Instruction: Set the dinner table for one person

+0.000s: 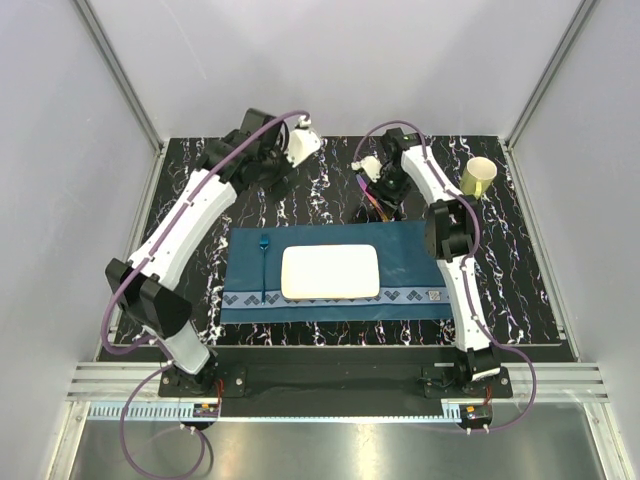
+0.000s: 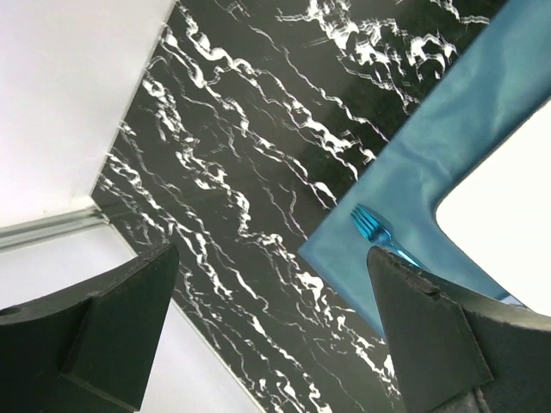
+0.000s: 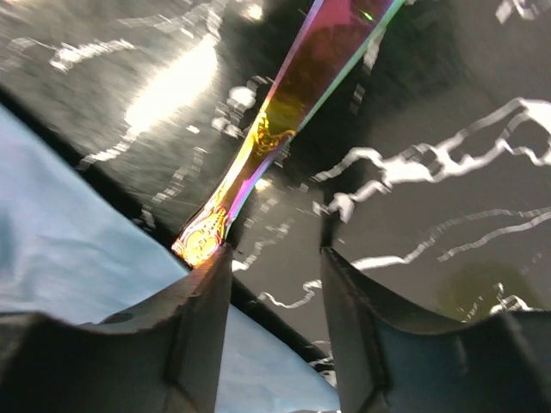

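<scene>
A blue placemat point(image 1: 410, 280) holds a white rectangular plate point(image 1: 329, 271), with a blue fork point(image 1: 264, 260) to its left. An iridescent knife point(image 3: 284, 103) lies on the dark marble table above the mat, partly hidden by my right arm in the top view. My right gripper is open low over it, the handle end beside the left finger, nothing visibly held. My left gripper is open and empty, raised over the table's left part beyond the fork.
A pale yellow mug point(image 1: 478, 175) stands at the back right. Bare marble lies left of and behind the mat. White walls border the table.
</scene>
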